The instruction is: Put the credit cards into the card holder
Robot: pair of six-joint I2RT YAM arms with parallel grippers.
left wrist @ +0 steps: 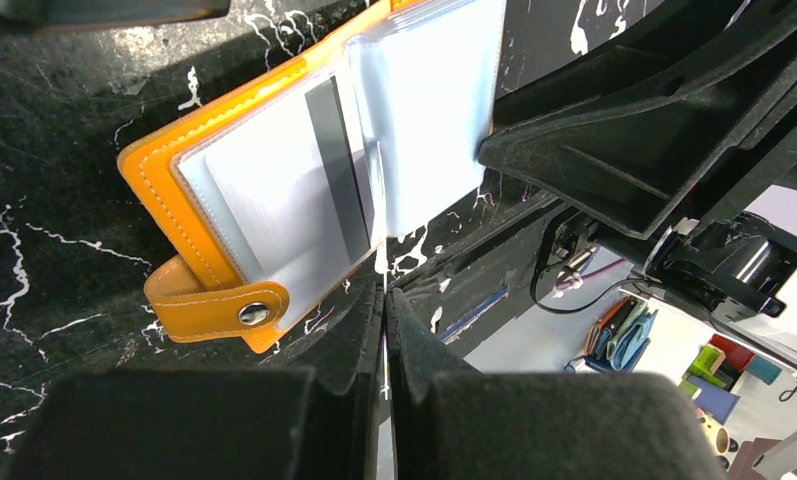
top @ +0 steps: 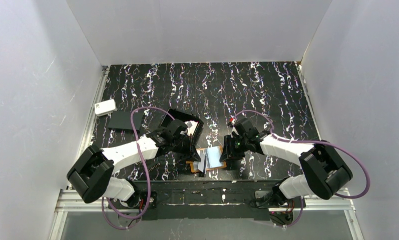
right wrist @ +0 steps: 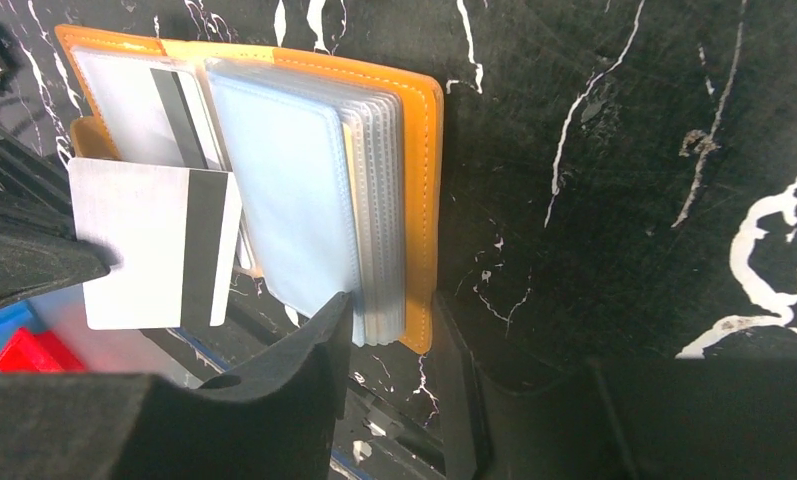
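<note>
An open orange card holder (right wrist: 426, 200) lies on the dark marbled table, its clear sleeves (right wrist: 382, 220) and pale blue page (right wrist: 279, 180) showing in the right wrist view. My left gripper is shut on a white credit card (right wrist: 139, 240) with a dark stripe. That card stands nearly edge-on in the left wrist view, above the holder. At the holder's right edge, my right gripper has its fingers apart, with the sleeves and orange border showing between them; whether they touch is unclear. Another striped card (right wrist: 134, 110) sits in the holder's left side.
Behind the left arm, a black box (top: 176, 114) has white items inside. A dark flat panel (top: 126, 120) and a white block (top: 105, 107) lie at the left. The table's back and right are clear.
</note>
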